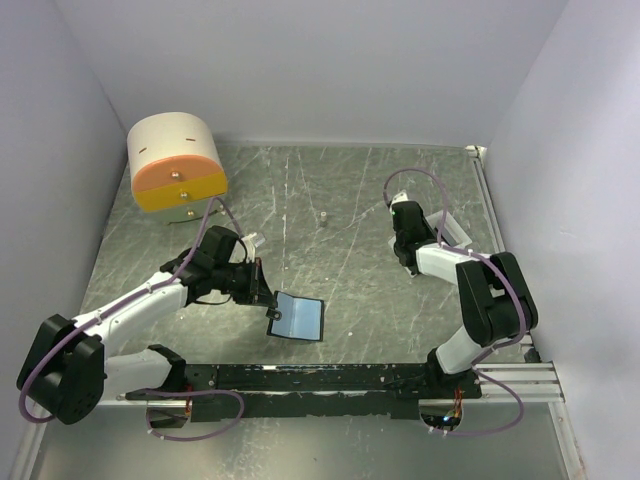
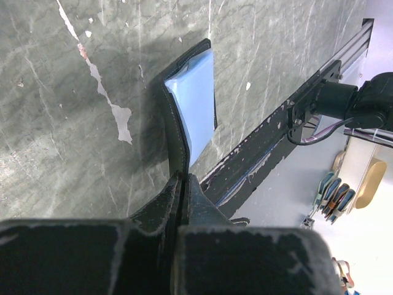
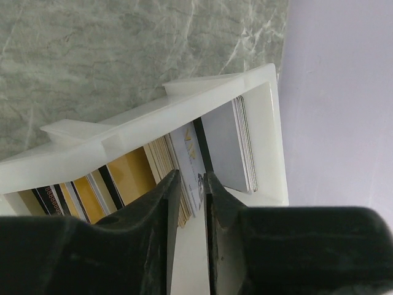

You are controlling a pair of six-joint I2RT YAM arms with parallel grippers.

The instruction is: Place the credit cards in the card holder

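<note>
My left gripper is shut on the edge of the card holder (image 2: pixel 193 104), a dark cover with a blue inside, lying at the table's front in the top view. On the right, a white tray (image 3: pixel 264 135) holds a row of cards (image 3: pixel 132 175) in gold, white, grey and black. My right gripper is over this row, part open, its fingertips at a white card (image 3: pixel 184 150); whether anything is between them is unclear.
A cabinet (image 1: pixel 175 155) with coloured drawers stands at the back left. A small object (image 1: pixel 323 218) sits mid-table. The middle of the grey table is otherwise clear; walls bound it at back and sides.
</note>
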